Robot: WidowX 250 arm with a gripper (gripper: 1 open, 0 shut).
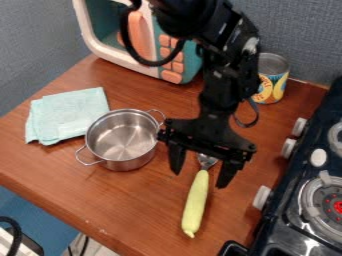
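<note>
My black arm reaches down from the top centre to the middle of the wooden table, where my gripper [199, 169] stands open, its two fingers spread either side of a small silver object [206, 160]. A pale yellow, long item [194, 208] lies on the table below that object, pointing toward the front. A steel pot [122, 142] with two handles sits just left of the gripper.
A folded light cloth [64, 114] lies at the left. A can [269, 79] stands at the back right, a toy microwave [103, 26] at the back left. A black stove [313, 175] fills the right edge. Bare table lies front left.
</note>
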